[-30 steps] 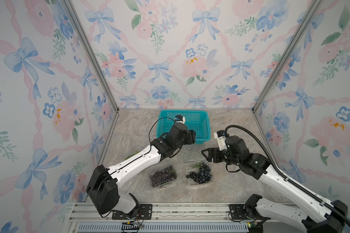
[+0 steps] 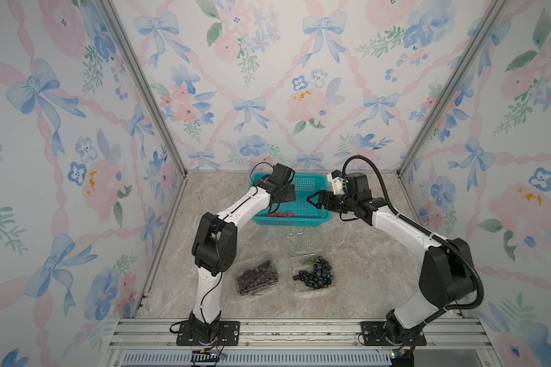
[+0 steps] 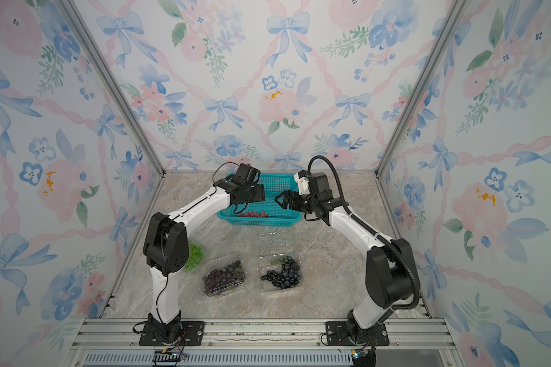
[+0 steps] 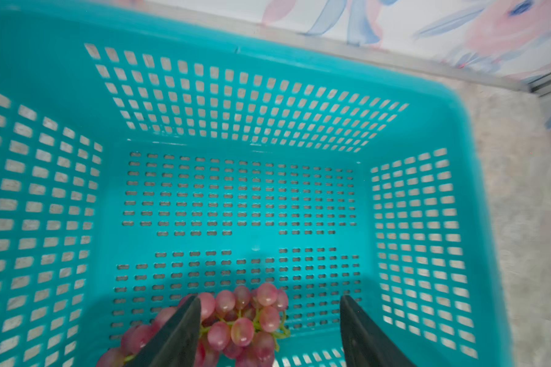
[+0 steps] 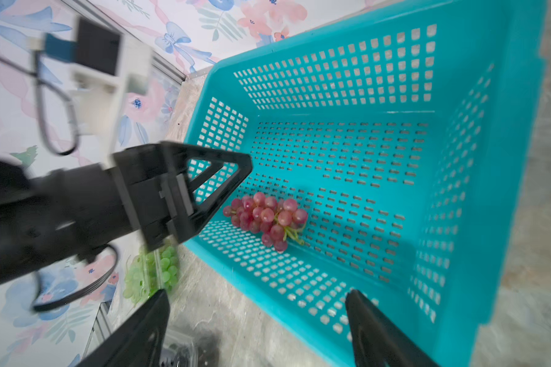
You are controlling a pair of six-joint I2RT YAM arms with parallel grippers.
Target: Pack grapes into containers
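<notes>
A bunch of red grapes (image 5: 268, 217) lies at the front left of the teal basket (image 5: 324, 299), its green stem showing. In the left wrist view the same red grapes (image 4: 241, 330) sit low, by the left fingertip. My left gripper hangs over the basket with its fingers apart and nothing held between them. My right gripper is open near the basket's right side, and no grapes are between its fingers. Dark red grapes (image 2: 255, 278) fill one clear container; black grapes (image 2: 315, 273) fill another with its clear lid (image 2: 301, 242) folded back.
Green grapes (image 3: 194, 253) stand in a container at the left, partly hidden by the left arm. Both grippers are close together over the basket. The table at the right (image 2: 373, 269) is bare.
My left gripper has moved back from the basket's front edge to over its inside. The right gripper has moved back and slightly left towards the basket.
</notes>
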